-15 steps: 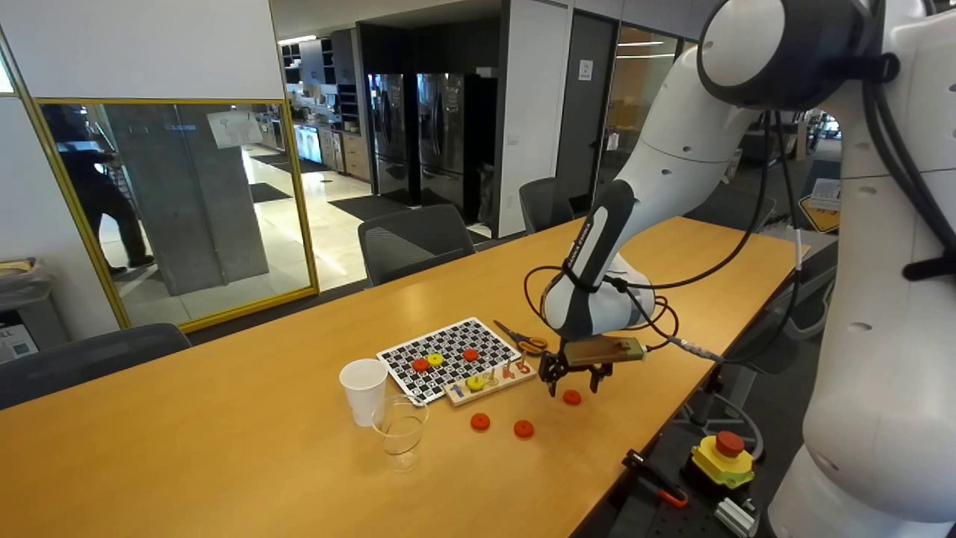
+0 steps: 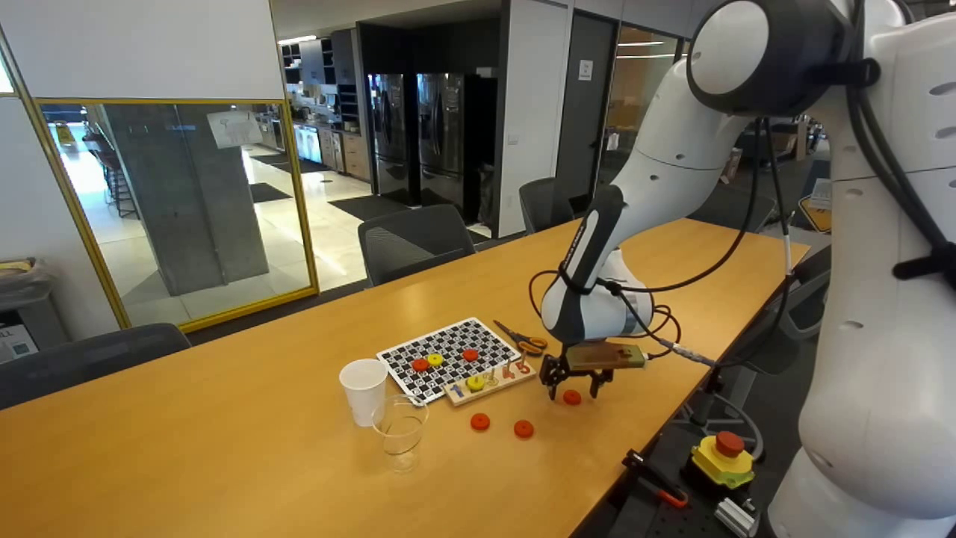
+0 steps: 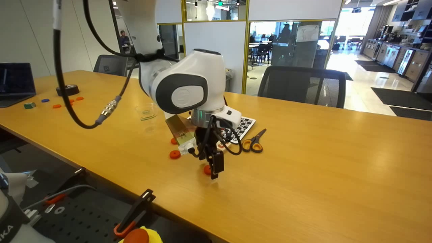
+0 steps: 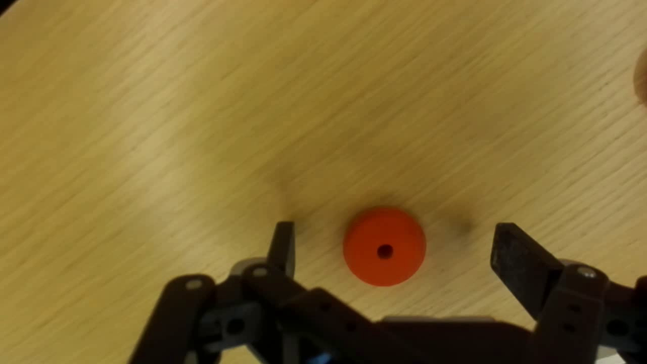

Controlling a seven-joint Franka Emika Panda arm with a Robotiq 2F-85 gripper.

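Note:
In the wrist view a round red disc point(image 4: 384, 246) with a small centre hole lies flat on the table, between my spread fingers and touching neither. My gripper is open, pointing down just above the tabletop. Exterior view 1 has the same disc point(image 2: 571, 397) below the gripper point(image 2: 574, 394). Two more red discs, one nearer the table edge point(image 2: 523, 429) and one farther left point(image 2: 480, 421), lie loose. A wooden peg board point(image 2: 491, 384) carries a yellow disc point(image 2: 475, 382) and several pegs. Exterior view 2 shows the disc point(image 3: 207, 169) partly hidden behind a finger.
Behind the peg board lies a checkered board point(image 2: 430, 348) bearing red and yellow discs. Scissors point(image 2: 522, 338) rest close to the gripper's far side. A white cup point(image 2: 363, 391) and a clear cup point(image 2: 400, 434) stand to the left. The table's right half in exterior view 2 is clear.
My gripper has come down slightly toward the red disc, its fingers still apart. The discs and boards have not moved. A person seen through the glass has gone from view.

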